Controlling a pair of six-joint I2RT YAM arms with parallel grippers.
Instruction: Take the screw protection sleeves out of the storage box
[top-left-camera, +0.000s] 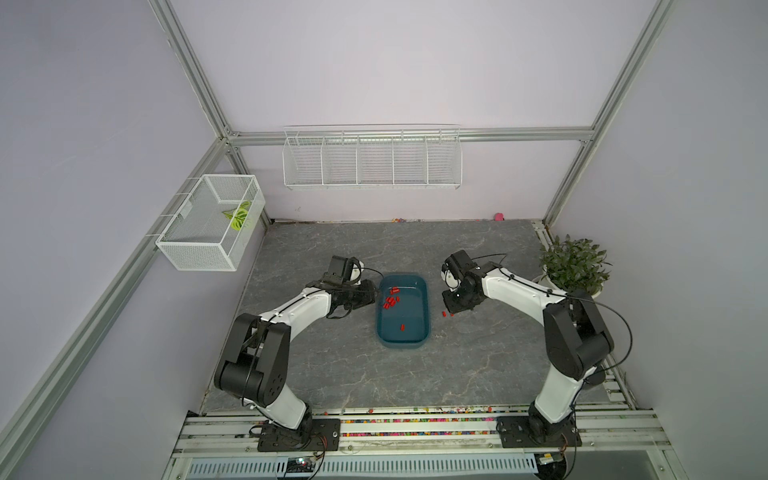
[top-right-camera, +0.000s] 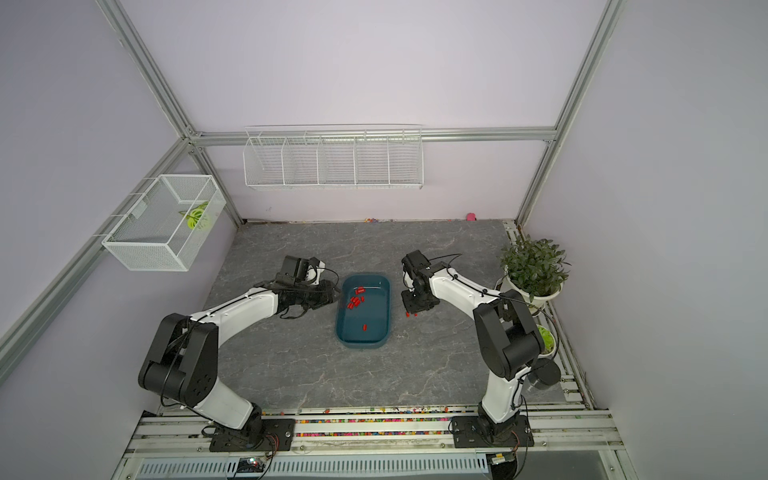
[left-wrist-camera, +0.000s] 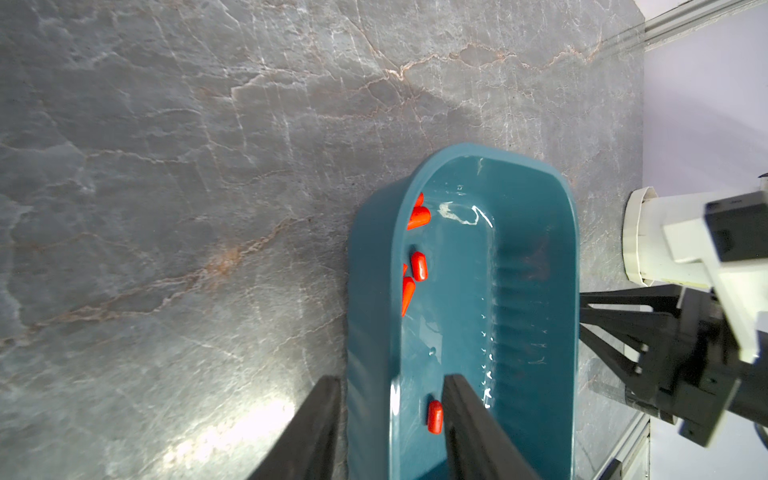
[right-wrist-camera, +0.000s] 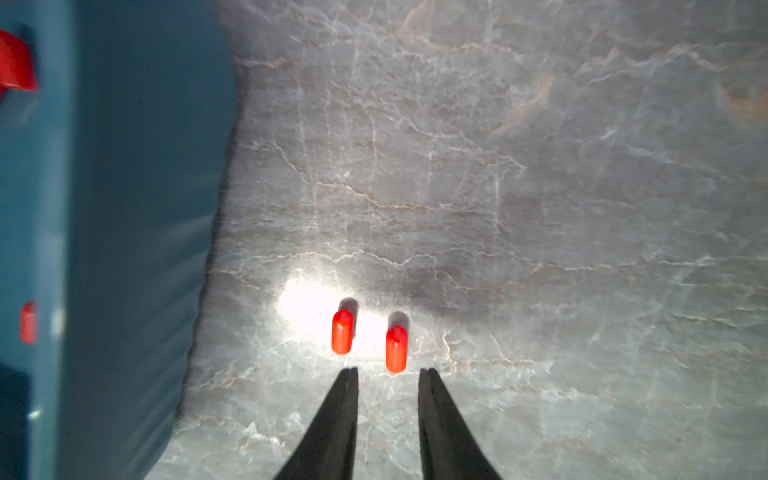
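Note:
A teal storage box (top-left-camera: 403, 345) stands mid-table with several small red screw protection sleeves (top-left-camera: 391, 302) inside. Most are gathered along its left side; a lone sleeve (left-wrist-camera: 434, 417) lies apart nearer the front. Outside the box, to its right, two red sleeves lie on the table: one sleeve (right-wrist-camera: 342, 332) and, beside it, another sleeve (right-wrist-camera: 397, 349). My left gripper is at the box's left side, fingers apart, the box's rim showing in the gap. My right gripper is open over the table, empty, just behind the two sleeves.
The grey table is bare in front of the box and behind it. A potted plant (top-left-camera: 574, 264) stands at the right edge. White wire baskets (top-left-camera: 373, 160) hang at the back, and another white basket (top-left-camera: 212, 220) on the left wall holds something green.

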